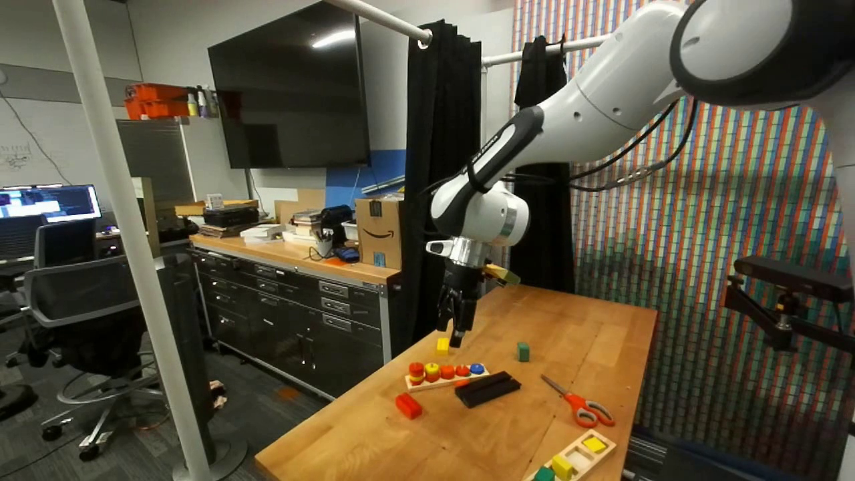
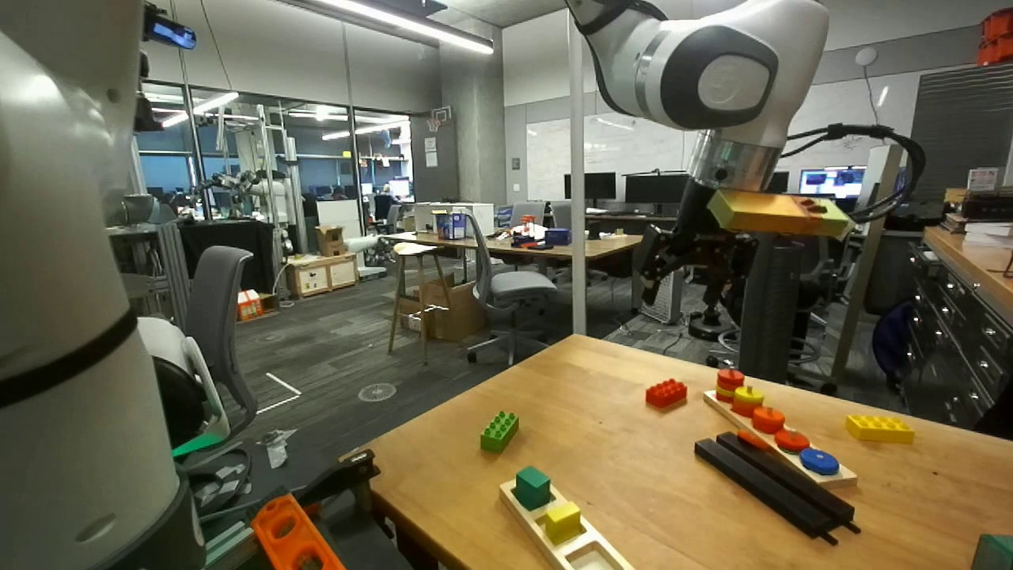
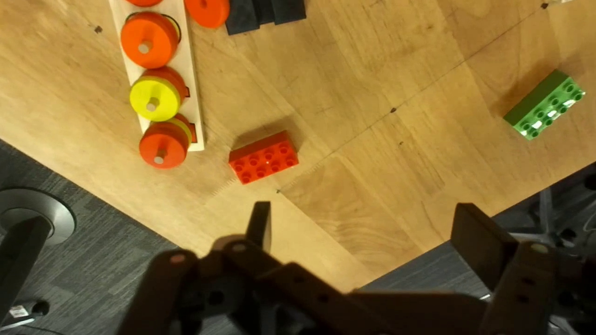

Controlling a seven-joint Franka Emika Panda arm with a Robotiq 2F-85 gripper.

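Observation:
My gripper is open above the table, its two dark fingers wide apart with only bare wood and floor showing between them. A red brick (image 3: pixel 263 158) lies on the wood just beyond the left finger in the wrist view, apart from it. Off to the right there is a green brick (image 3: pixel 543 106) near the table edge. The wooden peg board (image 3: pixel 196 125) carries red, yellow and blue rings. In exterior view 2 a yellow brick (image 2: pixel 879 428) rests to the right of that board, and the gripper (image 2: pixel 698 285) hangs high over the table's far side.
Black bars (image 1: pixel 487 389) lie beside the peg board. Scissors (image 1: pixel 589 409) and a block tray (image 1: pixel 578 458) occupy the near right, with a green block (image 1: pixel 523 351) farther back. Bare wood (image 2: pixel 608 418) fills the middle of the table.

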